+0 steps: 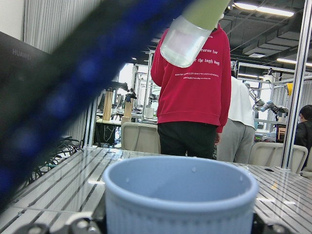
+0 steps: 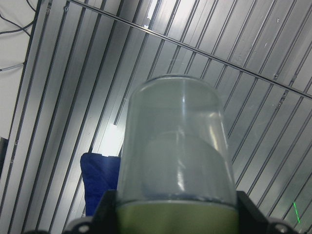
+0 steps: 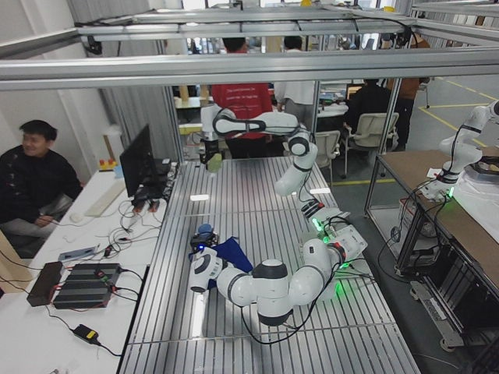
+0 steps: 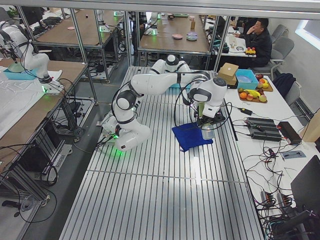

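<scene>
In the camera left view my left gripper (image 3: 201, 241) is shut on a light blue ribbed cup (image 1: 180, 204), which fills the bottom of the left wrist view. A blue cloth (image 4: 190, 137) lies on the slatted table beside it. My right gripper (image 3: 210, 152) is raised at the table's far end, shut on a green bottle (image 3: 214, 162) with a translucent end (image 2: 175, 136). In the left wrist view that bottle hangs tilted at the top, apart from the cup.
A white side desk (image 3: 86, 351) holds a monitor (image 3: 137, 167), cables and black boxes, with a seated person beside it. People stand beyond the far end. Much of the slatted table (image 4: 155, 205) is clear.
</scene>
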